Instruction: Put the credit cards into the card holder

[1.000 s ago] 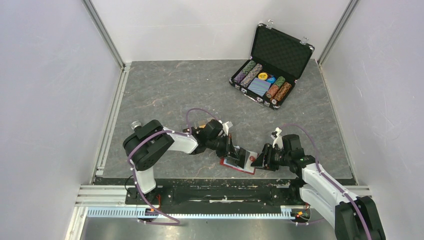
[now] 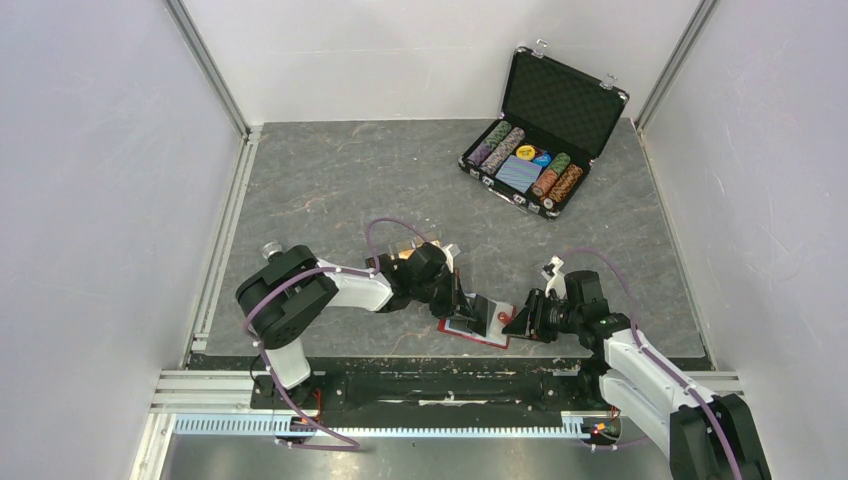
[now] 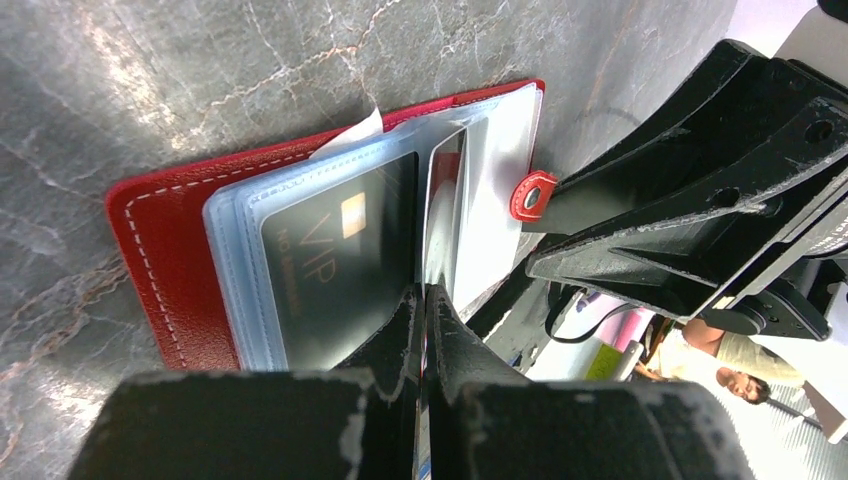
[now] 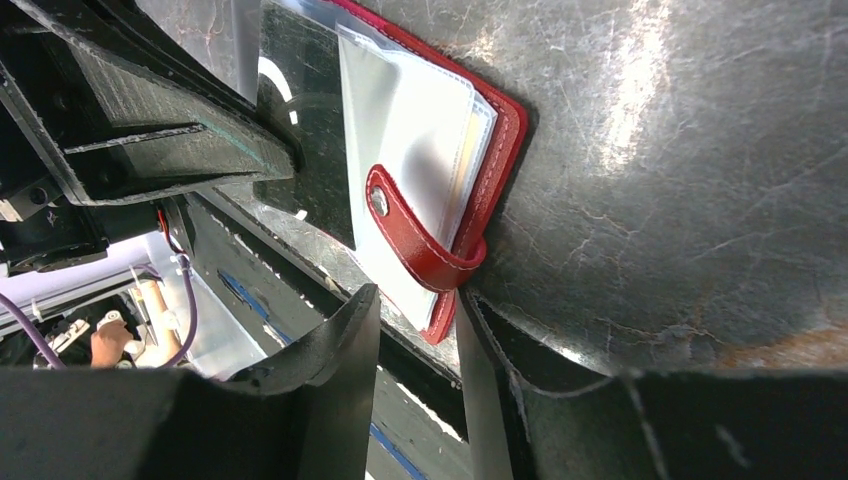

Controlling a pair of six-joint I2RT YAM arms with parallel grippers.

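The red card holder (image 3: 160,280) lies open on the grey table, its clear sleeves showing a black VIP card (image 3: 320,260) and white pages (image 4: 410,130). My left gripper is shut at the middle of the sleeves, beside the VIP card; I cannot tell whether anything thin is between its fingers. My right gripper stands at the holder's end by the red snap strap (image 4: 420,240), its fingers parted, with nothing clearly held.
An open black case (image 2: 560,95) of poker chips sits at the back right. A small orange item (image 2: 405,253) is behind the left arm. The back left of the table is clear.
The left arm has shifted slightly, its upper links moving leftward in the top view. The right arm looks unchanged.
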